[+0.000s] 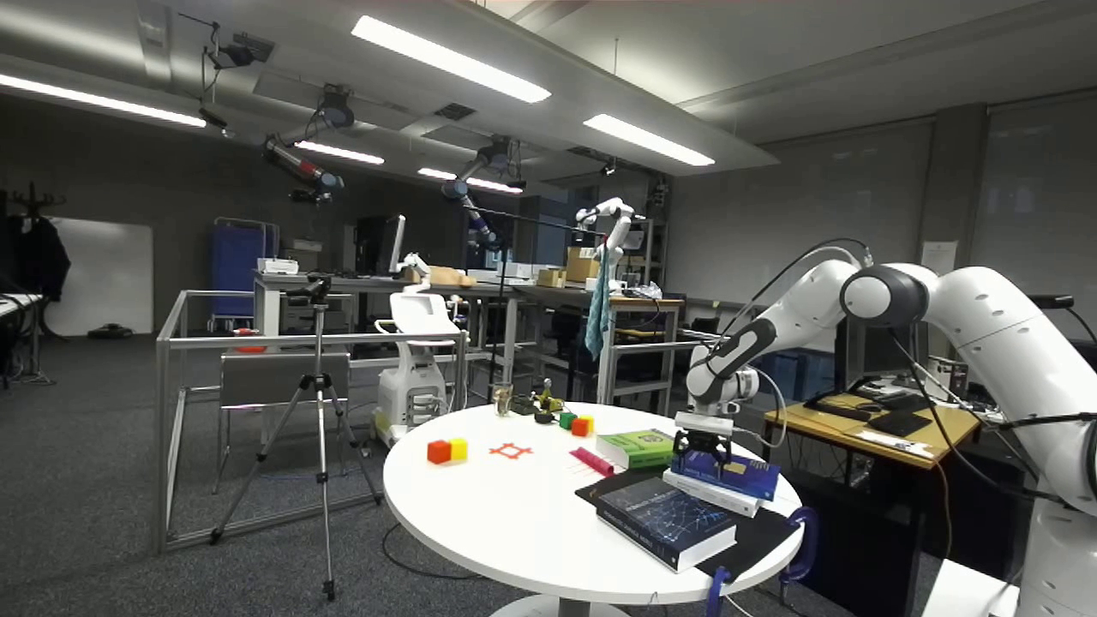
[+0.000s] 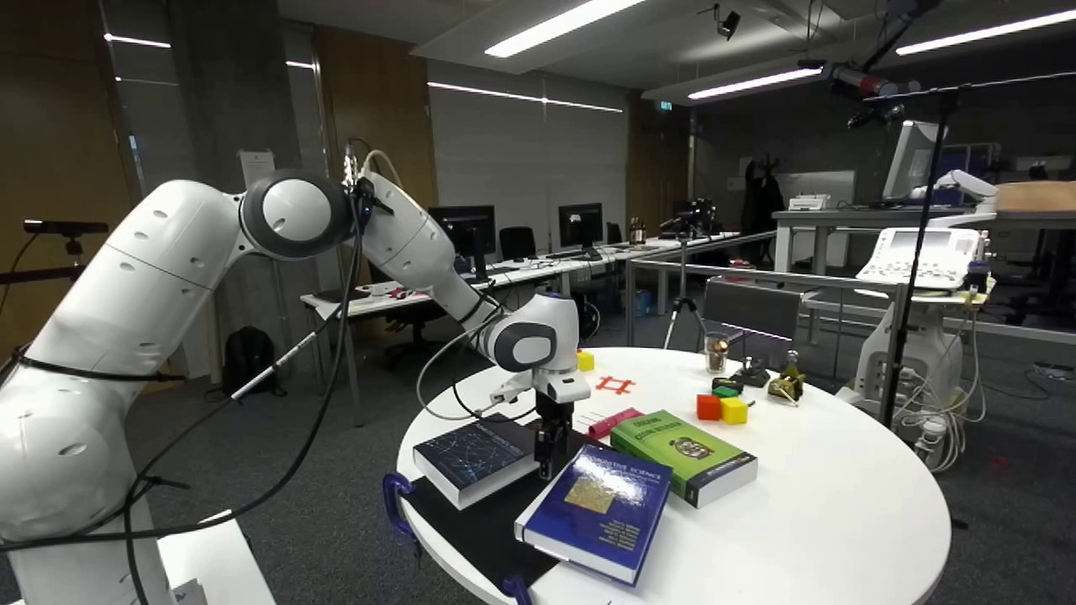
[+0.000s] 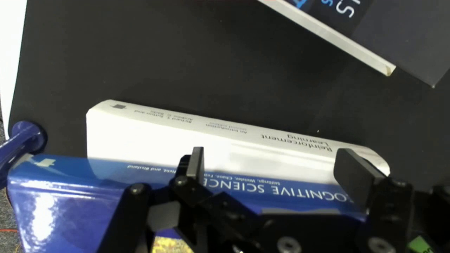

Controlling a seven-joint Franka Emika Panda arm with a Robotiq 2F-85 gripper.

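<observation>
My gripper is open, its two fingers wide apart above the spines of two stacked books in the wrist view. The blue Cognitive Science book lies over the white Reinforcement Learning book, whose spine edge sticks out past it. In exterior view 2 the blue book lies on the near part of the table, with the gripper at its far left edge. From exterior view 1, the gripper overlaps the blue book; whether the fingers touch it cannot be told.
A dark book lies on the black mat beside the stack. On its other side is a green book. Blue clamps grip the table edge. Coloured cubes and small items sit further off; the white table has clear room.
</observation>
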